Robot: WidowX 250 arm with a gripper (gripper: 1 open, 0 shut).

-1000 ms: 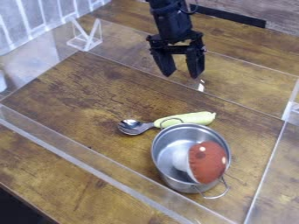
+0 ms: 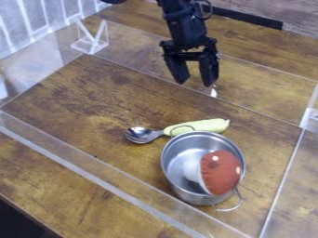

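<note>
The black robot arm (image 2: pixel 185 33) reaches down from the top of the view, and its gripper (image 2: pixel 192 74) stands open over the back middle of the wooden table (image 2: pixel 81 107). A steel pot (image 2: pixel 187 188) holds a red and white object (image 2: pixel 218 173) at the lower right. Behind the pot lie a pale yellow corn cob (image 2: pixel 199 125) and a metal spoon (image 2: pixel 143 134), apart from the gripper. I see nothing clearly held between the fingers.
Clear plastic walls border the work area, with a white bracket (image 2: pixel 91 40) at the back left. The left of the table is bare.
The arm and gripper have shifted slightly over the last second. The objects on the table have not moved.
</note>
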